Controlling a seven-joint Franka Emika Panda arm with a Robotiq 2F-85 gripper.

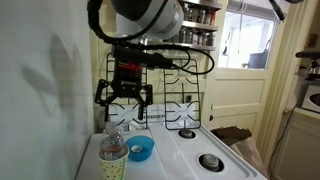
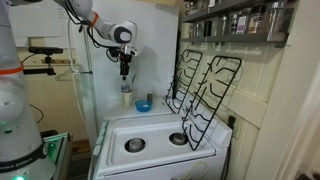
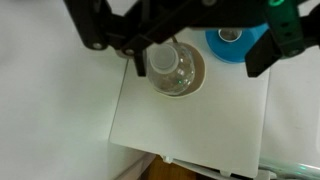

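My gripper (image 1: 124, 112) stands open above the counter, nothing between its fingers. Just below it, in the first exterior view, a clear plastic bottle (image 1: 112, 136) stands in a pale patterned cup (image 1: 113, 165). A blue bowl (image 1: 141, 148) sits right beside the cup. From the wrist, the bottle (image 3: 168, 66) shows nearer the left finger, its cap end toward the camera. The blue bowl (image 3: 242, 47) lies toward the right finger with a small round thing (image 3: 230, 34) inside. In the second exterior view, the gripper (image 2: 125, 74) hangs over the cup (image 2: 127, 98).
A white stovetop (image 2: 165, 139) with several burners lies beside the counter. Black wire racks (image 2: 212, 92) stand upright along its back. Spice shelves (image 2: 235, 27) hang above. A white wall (image 1: 38, 90) closes off the left side. A brown cloth or bag (image 1: 233, 136) lies beyond the stove.
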